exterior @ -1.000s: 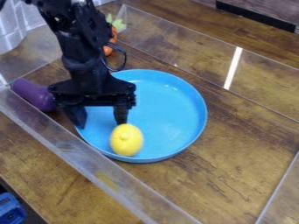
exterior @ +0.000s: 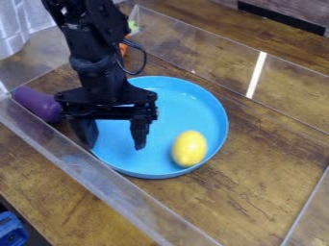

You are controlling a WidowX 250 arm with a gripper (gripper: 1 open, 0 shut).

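My black gripper (exterior: 111, 133) hangs low over the left half of a blue plate (exterior: 180, 106), its fingers open and nothing visible between them. A yellow egg-shaped object (exterior: 189, 149) rests on the right part of the plate, apart from the gripper. A purple object (exterior: 37, 102) lies left of the plate, partly behind the clear wall.
An orange object and greenery sit behind the arm, mostly hidden. Clear walls run along the left, front and right. A blue item (exterior: 8, 229) lies at the bottom left corner. Bare wooden surface is free to the right of the plate.
The yellow object has moved from below the gripper to the right side of the plate. The gripper has shifted slightly right and stands open.
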